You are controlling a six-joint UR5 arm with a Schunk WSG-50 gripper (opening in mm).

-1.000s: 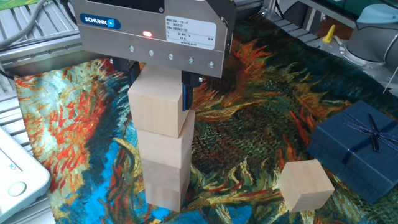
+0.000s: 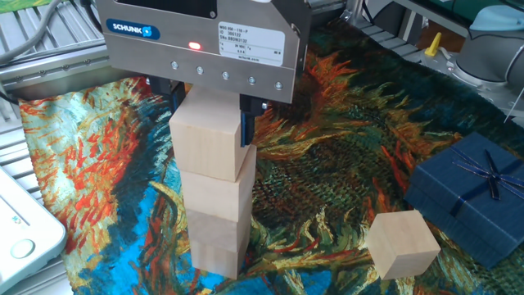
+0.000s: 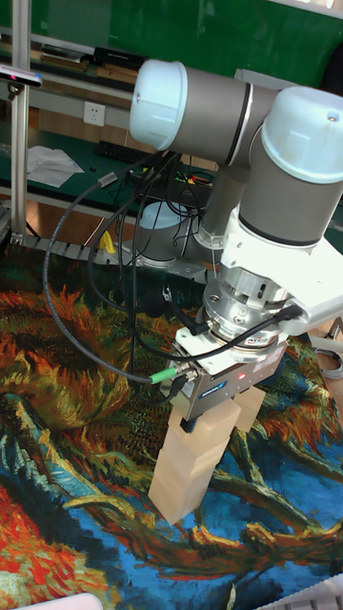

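In exterior view 2 a tower of several pale wooden blocks (image 2: 214, 197) stands on the painted cloth, left of the middle. Its top block (image 2: 205, 147) sits between the fingers of my gripper (image 2: 211, 121), which appears shut on it. One dark finger pad (image 2: 246, 129) lies against the block's right side; the other finger is partly hidden behind the left edge. The top block rests on, or just at, the block beneath; any small gap cannot be told. From exterior view 3 the tower (image 3: 183, 473) shows below the gripper. A loose wooden block (image 2: 403, 245) lies at the right.
A dark blue gift box (image 2: 471, 197) with a ribbon stands at the right edge. A white device (image 2: 29, 225) is at the left edge. The cloth (image 2: 327, 164) between tower and box is clear except for the loose wooden block.
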